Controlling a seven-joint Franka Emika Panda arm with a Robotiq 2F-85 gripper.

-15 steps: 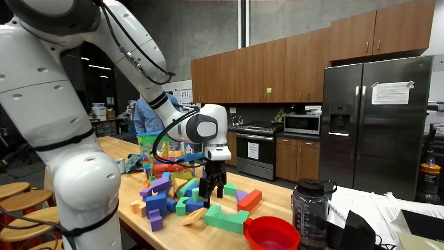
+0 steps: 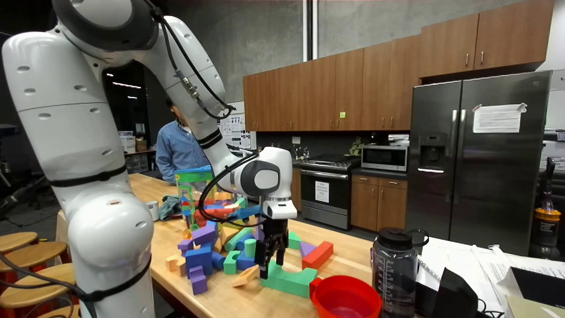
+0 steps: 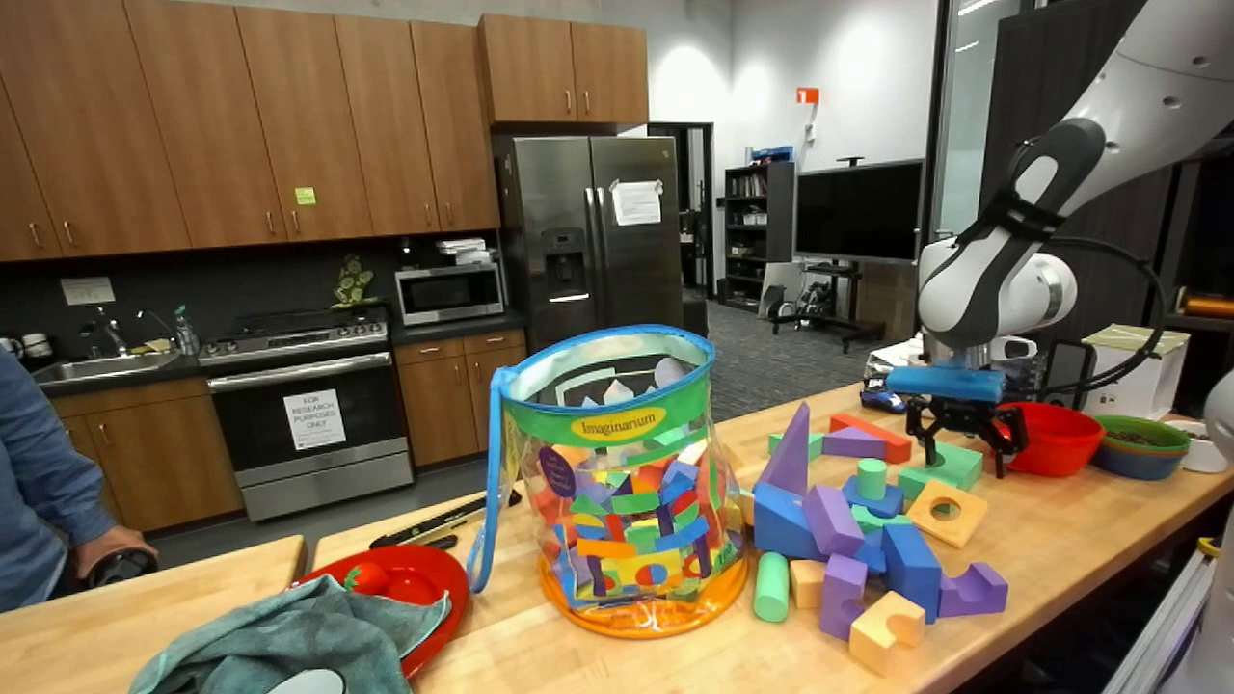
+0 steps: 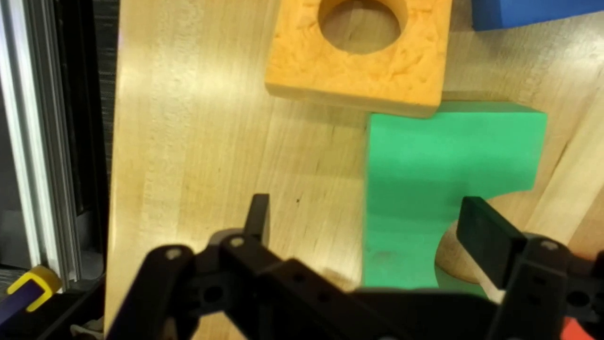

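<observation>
My gripper stands open low over the table, its black fingers spread wide. Between and below them, in the wrist view, lies a large green block (image 4: 419, 153) with a rounded cut-out. The right finger (image 4: 490, 241) is over that cut-out, while the left finger (image 4: 257, 218) is above bare wood; contact with the block cannot be told. An orange square block with a round hole (image 4: 356, 62) touches or overlaps the green block's far edge. From the front, the green block (image 2: 291, 281) extends from my gripper (image 2: 270, 267) toward a red bowl (image 2: 347, 297).
Several loose blocks crowd one side, including a blue block (image 2: 198, 259) and a red block (image 2: 318, 255). A clear block bag (image 3: 630, 520) stands beyond them. A dark water bottle (image 2: 394, 270) is beside the bowl. Bare wood borders the table edge (image 4: 116, 170).
My gripper has moved down toward the green block. It was open a second ago as well. The blocks look unmoved; the person in the background has shifted left.
</observation>
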